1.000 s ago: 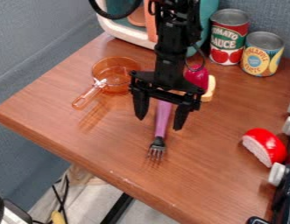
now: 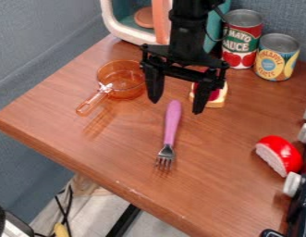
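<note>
My black gripper (image 2: 177, 87) hangs over the back middle of the wooden table, its two fingers spread wide apart with nothing seen between them. Below it lies a fork with a pink handle (image 2: 171, 122), tines toward the front edge. A clear orange measuring cup (image 2: 119, 76) sits to the left. Partly hidden behind the gripper, at its right, is a small item with red and pale yellow parts (image 2: 214, 99).
A red can (image 2: 240, 42) and a yellow can (image 2: 276, 58) stand at the back right, beside a white and teal toy (image 2: 124, 18). A red object (image 2: 277, 153) and dark items lie at the right. The table's front left is clear.
My gripper has risen and shifted slightly toward the back, uncovering more of the pink fork handle. The objects on the table look unmoved.
</note>
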